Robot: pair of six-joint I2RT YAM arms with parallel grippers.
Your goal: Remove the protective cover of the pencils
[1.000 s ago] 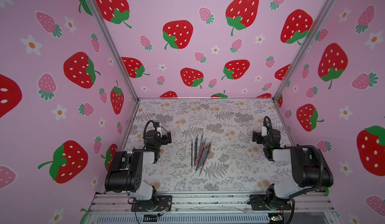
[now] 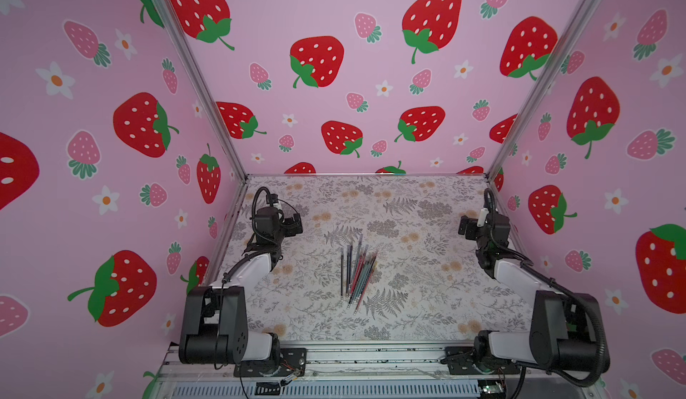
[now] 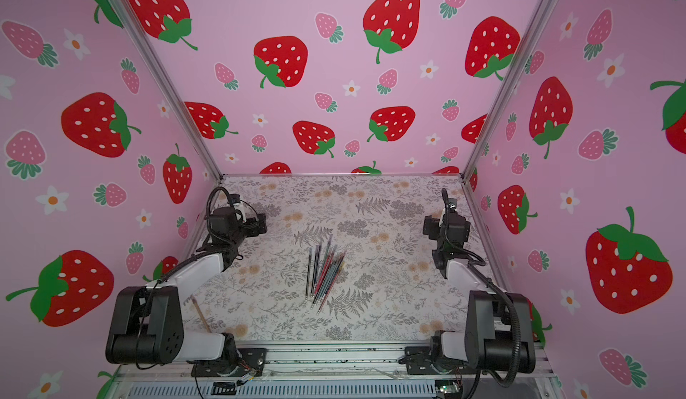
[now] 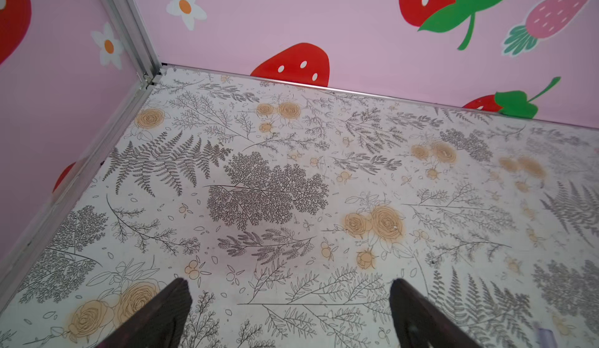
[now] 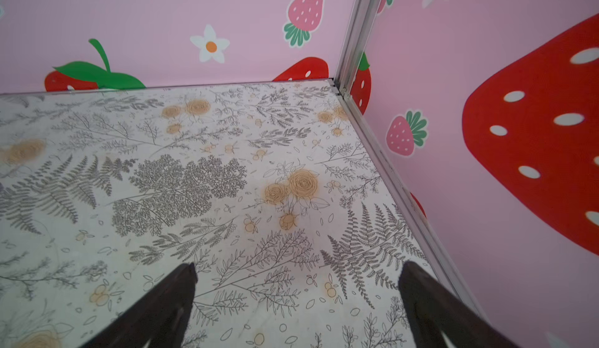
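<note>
A loose bundle of thin pencils (image 2: 357, 277) (image 3: 325, 277), mostly dark with some red, lies at the middle front of the floral table; whether covers sit on their tips is too small to tell. My left gripper (image 2: 289, 227) is raised to the left of the pencils, open and empty. On the right side, away from the bundle, my right gripper (image 2: 471, 231) also stands open over bare table.
The patterned table (image 2: 407, 206) is clear behind the pencils and to their right. Pink walls with metal rails close it in at the back and sides. A thin wooden stick (image 3: 200, 313) shows near the front left.
Both arms have lifted and shifted toward the back, the right one also slightly rightward. The pencils have not moved.
</note>
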